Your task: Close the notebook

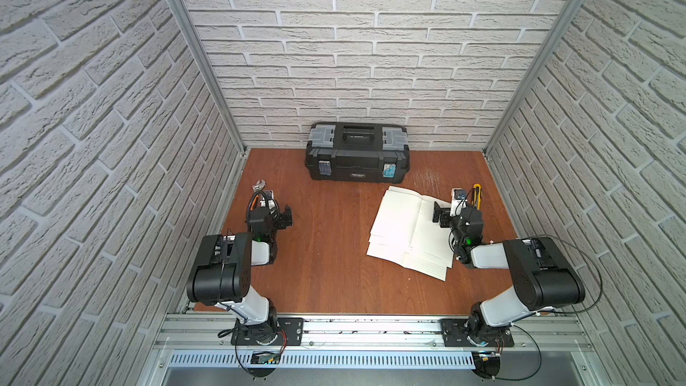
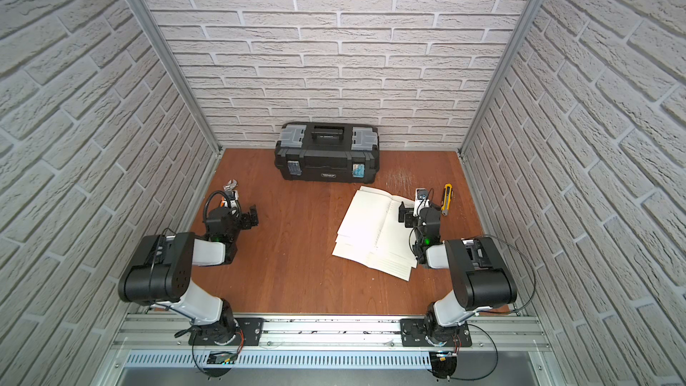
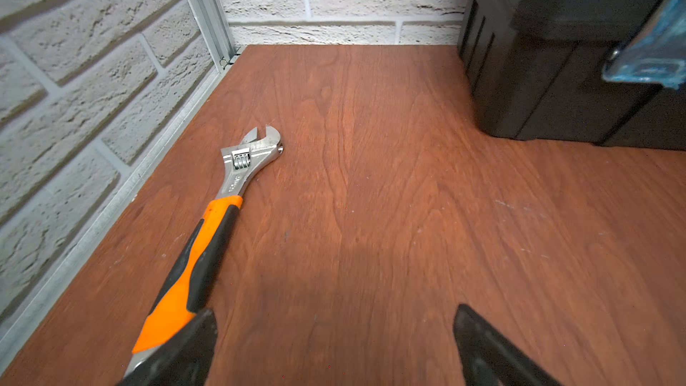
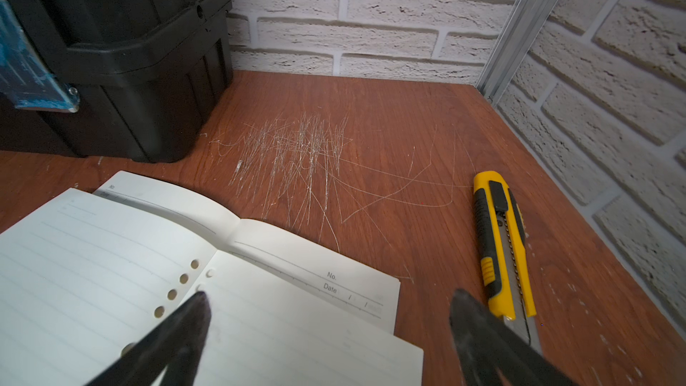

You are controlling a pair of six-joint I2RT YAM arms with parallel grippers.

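Note:
A white lined notebook [image 1: 395,218] lies open and flat on the right half of the table, slightly turned, its punch holes along the fold in the right wrist view. Over its right-hand pages [image 4: 286,321] hovers my right gripper, fingers spread wide with nothing held. Far off to the left, my left gripper is also open and empty, above bare wood beside an orange-handled wrench [image 3: 193,264]. Part of the notebook's right side is hidden under the right arm in the top views.
A black toolbox [image 1: 357,161] stands against the back wall. To the right of the notebook lies a yellow utility knife [image 4: 500,243], with scratches [image 4: 300,157] on the wood behind. Between the left arm and the notebook the table [image 1: 328,243] is clear.

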